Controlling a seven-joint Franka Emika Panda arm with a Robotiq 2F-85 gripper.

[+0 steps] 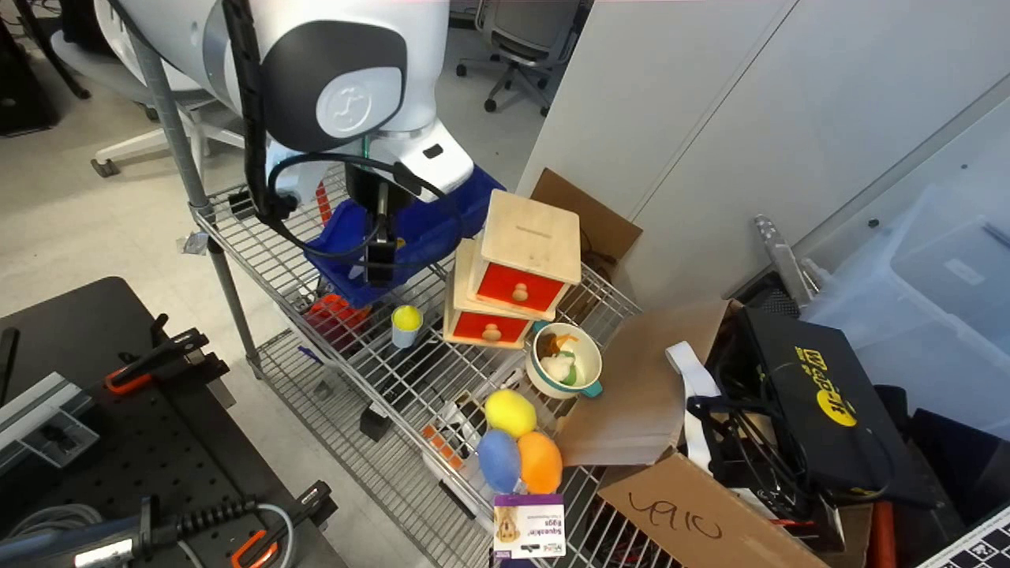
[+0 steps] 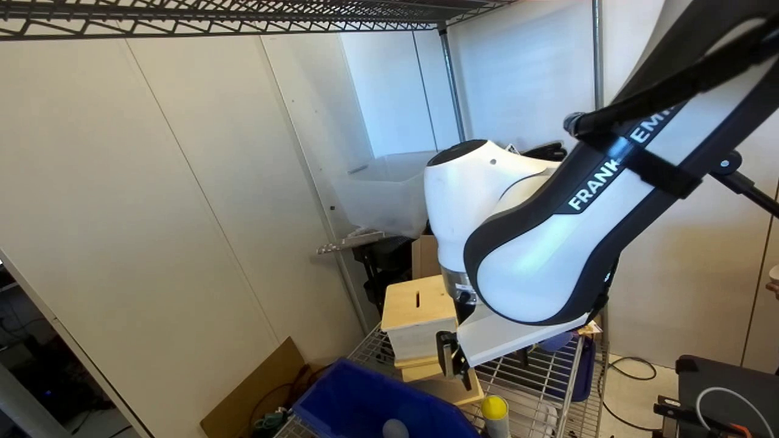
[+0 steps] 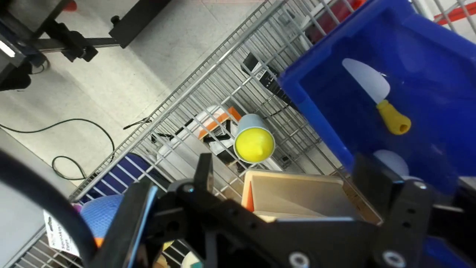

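My gripper is open with its fingers wide apart and nothing between them. Exterior view 1 has the gripper in front of the blue bin, above the wire shelf. A light grey-blue cup stands on the shelf with something yellow filling its mouth. Two wooden boxes with red drawers, an upper box and a lower box, are stacked beside the cup. Inside the blue bin lie a toy knife with a yellow handle and a pale round item, partly hidden by a finger.
A bowl of small toys stands near the boxes. Yellow, blue and orange eggs sit by a card. An open cardboard box borders the shelf. Bare wire grid surrounds the cup.
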